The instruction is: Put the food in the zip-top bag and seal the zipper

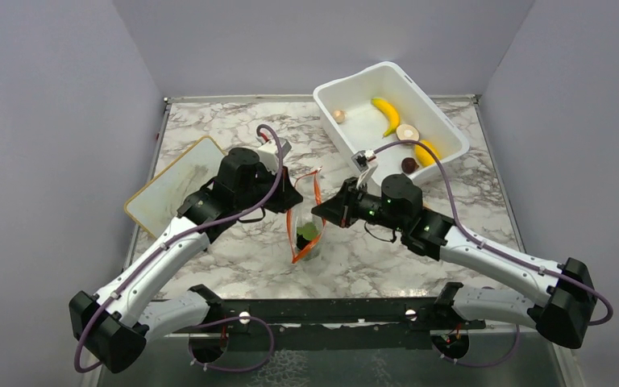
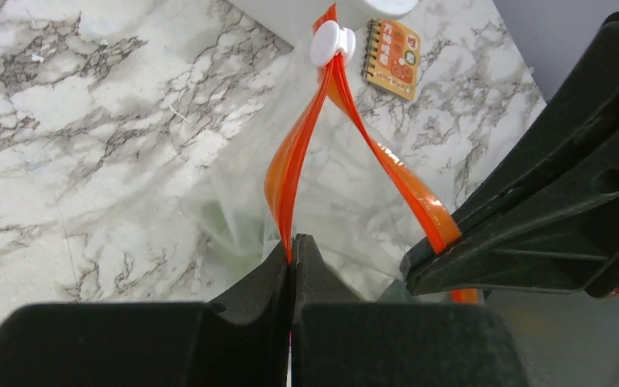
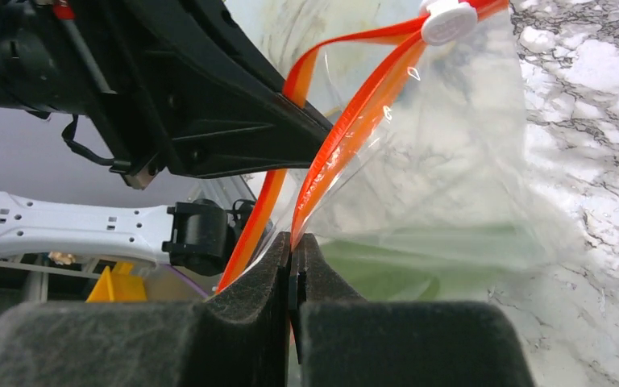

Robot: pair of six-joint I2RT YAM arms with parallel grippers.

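A clear zip top bag (image 1: 308, 211) with an orange zip rim hangs between my two grippers, its mouth spread apart. Inside, low down, is a green food item (image 1: 307, 232); through the film it is only a pale green blur (image 3: 395, 262) in the right wrist view. My left gripper is shut on one side of the orange rim. On the opposite side my right gripper is likewise shut, pinching the other rim. The white zipper slider (image 2: 332, 44) sits at the far end of the mouth.
At the back right stands a white bin (image 1: 346, 84) holding a banana (image 1: 388, 115) and other toy food. A board with a tan edge (image 1: 179, 184) lies left, partly under the left arm. A small orange notebook (image 2: 392, 58) lies beyond the bag. Front marble is clear.
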